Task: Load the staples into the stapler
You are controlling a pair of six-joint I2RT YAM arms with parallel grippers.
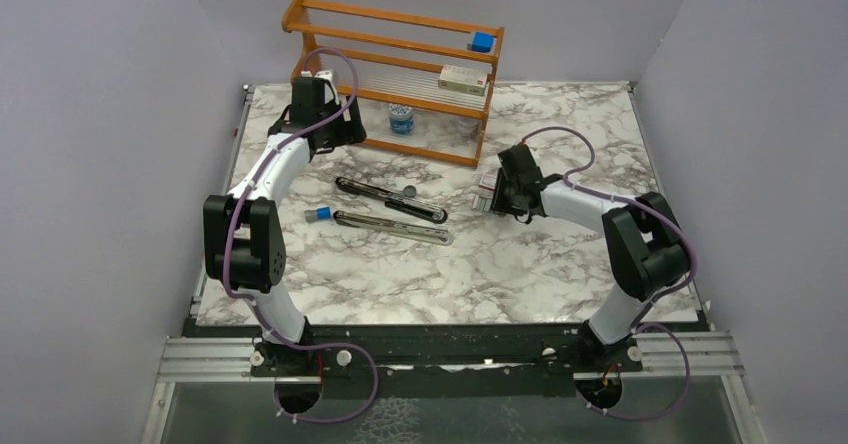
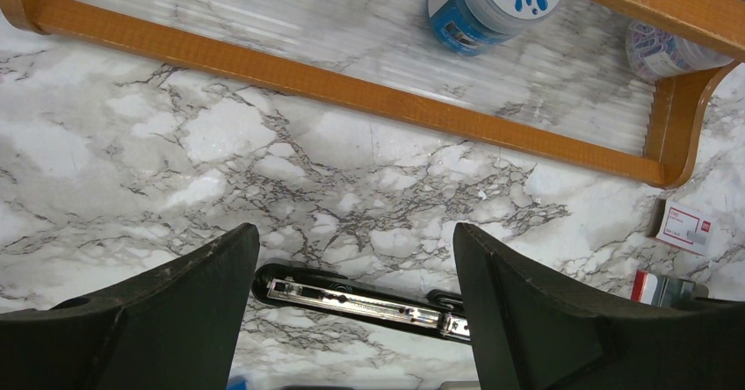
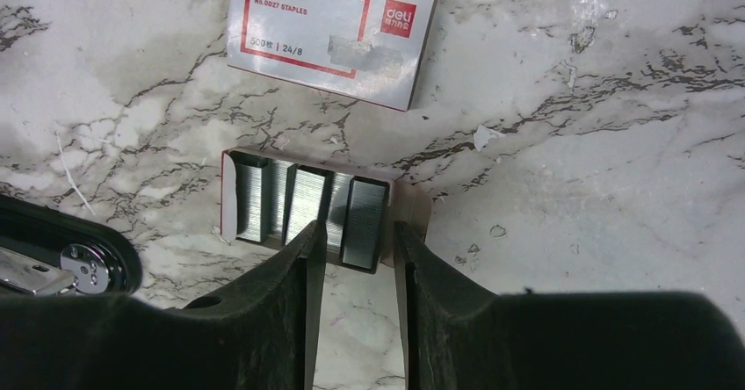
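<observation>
The opened black stapler (image 1: 390,198) lies on the marble table in the top view, its metal rail showing in the left wrist view. Metallic staple strips (image 3: 303,201) fill the open staple box (image 3: 229,197). My right gripper reaches down over the box's right end, its fingers a short gap apart. The rightmost staple strip (image 3: 365,223) shows between them; whether they press on it is unclear. My left gripper stands open by the rack, empty, with the stapler beneath it in its wrist view.
A closed staple box (image 3: 334,34) lies just beyond the opened one. The wooden rack (image 1: 420,152) bounds the back, holding a blue-lidded jar (image 1: 401,119) and a carton (image 1: 463,80). A small blue-ended item (image 1: 318,214) lies left. The front middle is clear.
</observation>
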